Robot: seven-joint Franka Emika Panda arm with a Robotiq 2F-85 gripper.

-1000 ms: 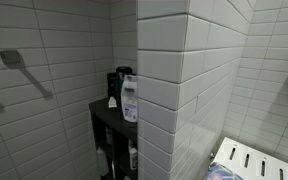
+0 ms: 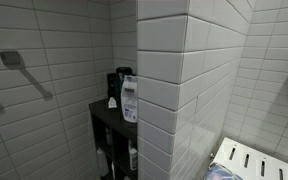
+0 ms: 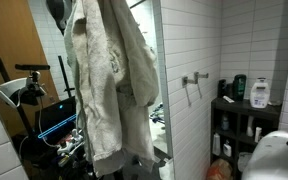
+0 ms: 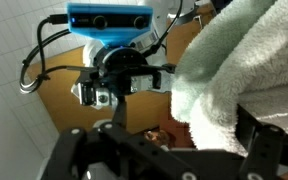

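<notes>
In the wrist view my gripper is open, its two dark fingers well apart. A pale cream towel [image 4: 269,100] with a grey-green fold fills the right side of that view. Its edge reaches into the space ahead of the gap, close to the right finger [image 4: 246,128]; whether they touch, I cannot tell. The left finger [image 4: 114,132] stands clear of the cloth. A large beige towel [image 3: 114,90] hangs in the foreground of exterior view 2. My gripper cannot be made out in either exterior view.
A blue-fronted camera [image 4: 109,20] with cables sits beyond the fingers. Bottles, one a white jug [image 3: 260,93], stand on a black shelf [image 3: 231,108] in the tiled corner. Grey hooks [image 3: 190,80] stick out from the wall. A white slotted surface [image 2: 254,160] lies lower right.
</notes>
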